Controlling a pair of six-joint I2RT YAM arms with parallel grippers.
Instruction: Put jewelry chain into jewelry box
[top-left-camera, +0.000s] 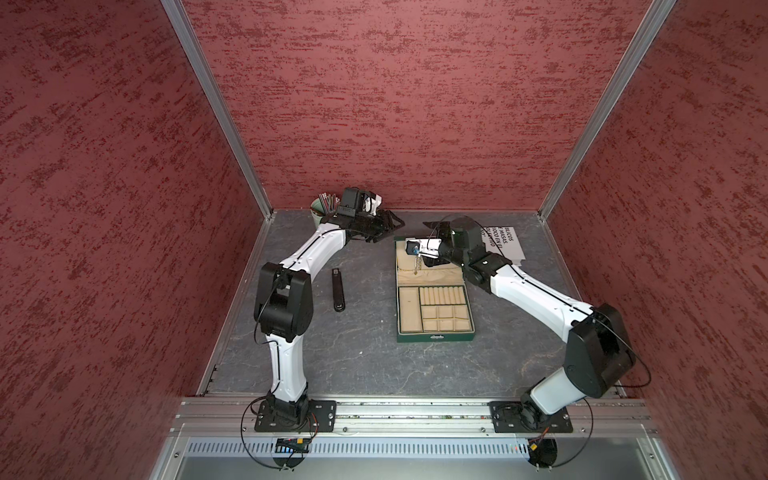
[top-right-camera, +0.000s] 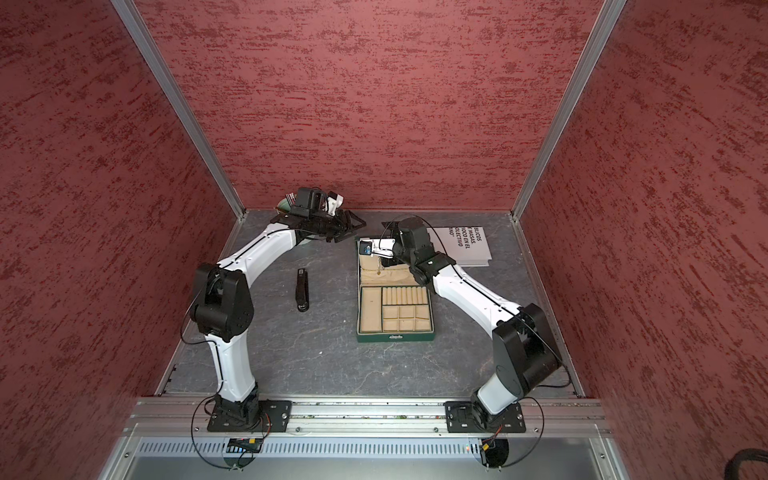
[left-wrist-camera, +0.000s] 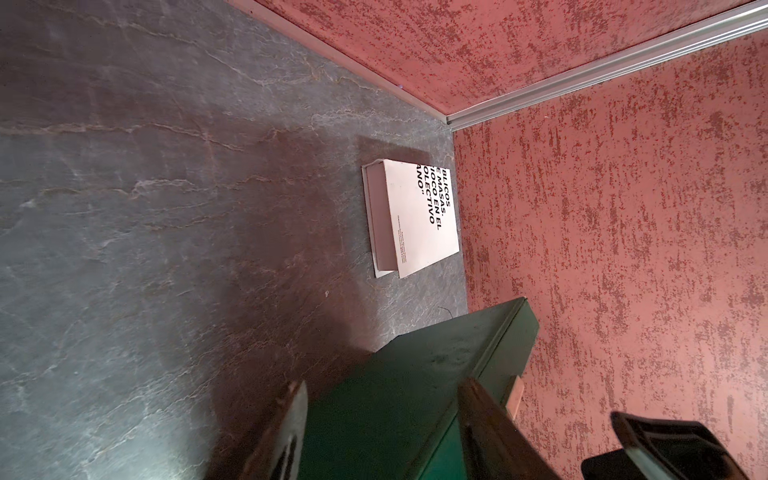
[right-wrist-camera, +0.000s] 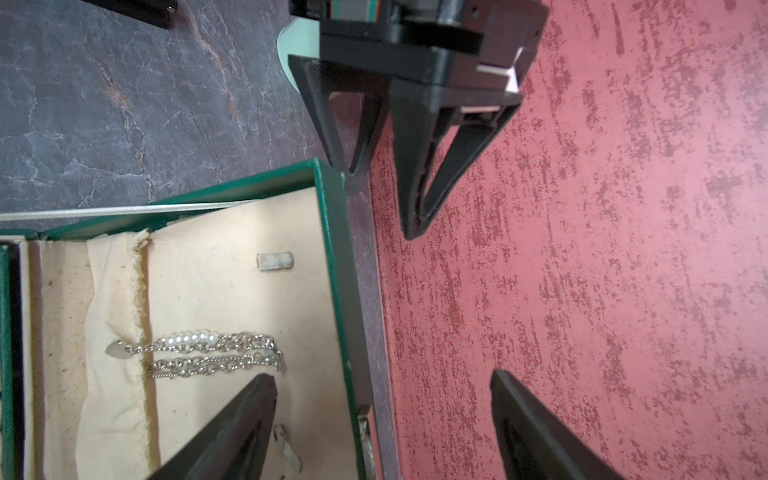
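Observation:
The green jewelry box (top-left-camera: 436, 337) stands with its lid (top-left-camera: 406, 272) raised at the back, cream lining showing. Against that lining hangs the silver jewelry chain (right-wrist-camera: 212, 354), in two strands with a small tag. My right gripper is open by the lid's upper edge, nothing between its fingers; the chain lies to the left of them in the right wrist view. My left gripper is part open, outside the lid's top left corner; the green back of the lid shows between its fingers, and no grip on it shows.
A book (left-wrist-camera: 420, 216) lies at the back right. Left of the box is a black stapler-like object (top-left-camera: 338, 289). The left arm mostly covers a pale green cup (top-left-camera: 318, 209) of sticks. Table in front of the box is clear.

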